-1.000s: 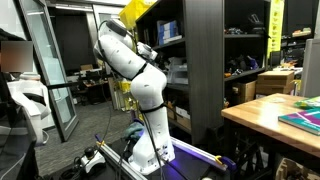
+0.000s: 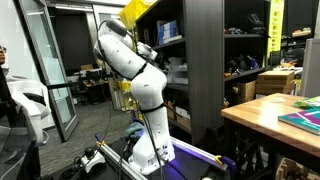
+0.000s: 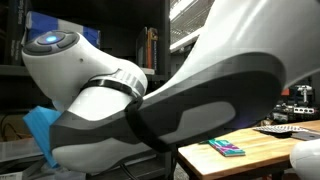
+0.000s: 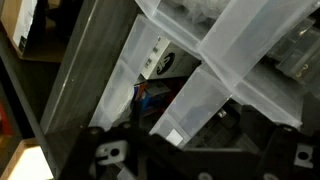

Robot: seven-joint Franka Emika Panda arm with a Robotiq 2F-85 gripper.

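Observation:
In the wrist view my gripper is open, its dark fingers low in the picture, with nothing visible held between them. Clear plastic bins [image 4: 245,35] fill much of the space ahead of it. Inside or between the bins sits a small white box [image 4: 160,62] with a round dark mark, and below it a small red and blue item [image 4: 150,95]. Whether the fingers touch a bin cannot be told. The white arm [image 2: 150,95] reaches up toward the shelf in exterior view 1, where the gripper itself is not clear.
A dark shelf unit [image 2: 205,75] stands beside the arm, with clear bins [image 2: 178,72] on one level. To the right is a wooden table [image 2: 265,115] bearing a colourful flat item [image 2: 302,118]. Cardboard boxes [image 2: 275,82] stand behind it. Bright panels mark the floor base.

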